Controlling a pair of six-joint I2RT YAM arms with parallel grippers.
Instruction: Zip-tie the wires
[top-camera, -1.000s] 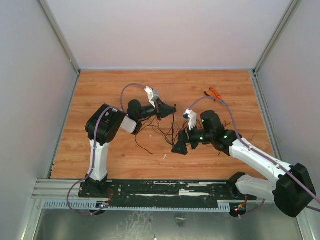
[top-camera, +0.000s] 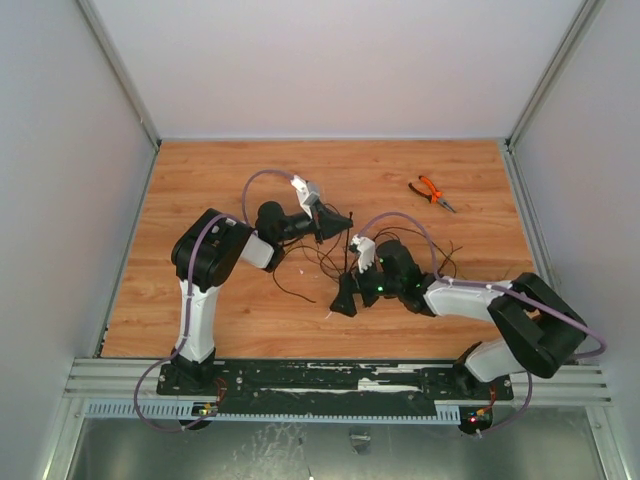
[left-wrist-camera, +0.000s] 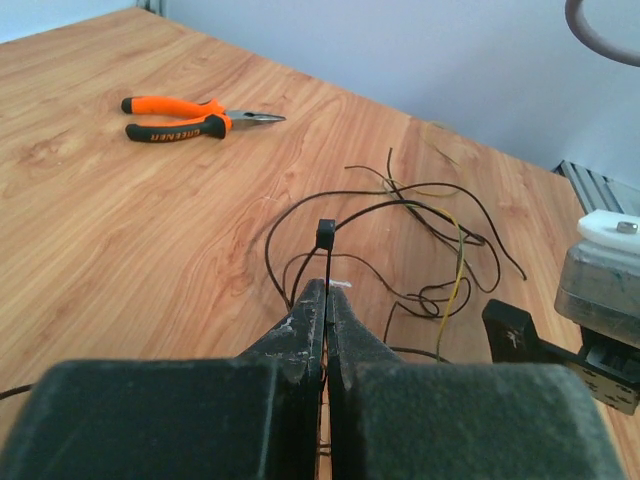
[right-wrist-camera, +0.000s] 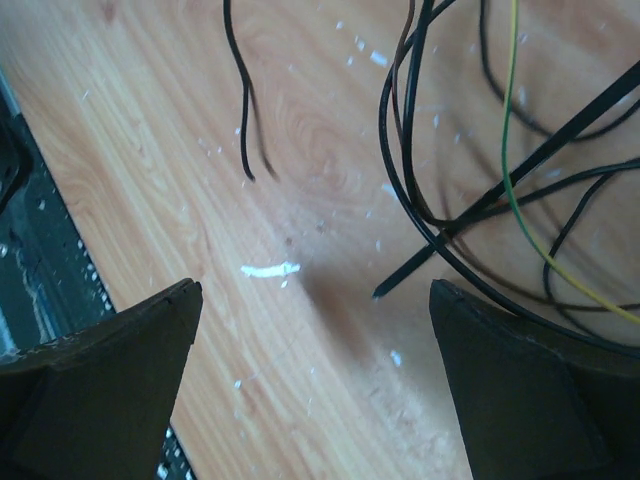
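Observation:
My left gripper (top-camera: 346, 222) is shut on a thin black zip tie (top-camera: 347, 248) close to its head. In the left wrist view, the square head of the zip tie (left-wrist-camera: 326, 235) stands up just beyond the fingertips. My right gripper (top-camera: 345, 298) is open near the table, at the tie's lower end. Its view shows the tie's straight tail (right-wrist-camera: 405, 270), with the tip between the spread fingers, closer to the right-hand finger (right-wrist-camera: 470, 350). Black wires (right-wrist-camera: 400, 150) loop across the tail, along with a yellow wire (right-wrist-camera: 512, 160). Whether the wires lie inside the tie cannot be told.
Orange-handled pliers (top-camera: 432, 193) lie at the back right, clear of both arms. A small white strip (right-wrist-camera: 270, 270) rests on the wooden table near the right gripper. One loose wire end (top-camera: 295, 293) stretches toward the front. The table's left side is clear.
My right gripper has moved slightly left and toward the front edge, its arm now lying further back. The loose wire end shifted a little. The left arm has stayed still, holding the tie.

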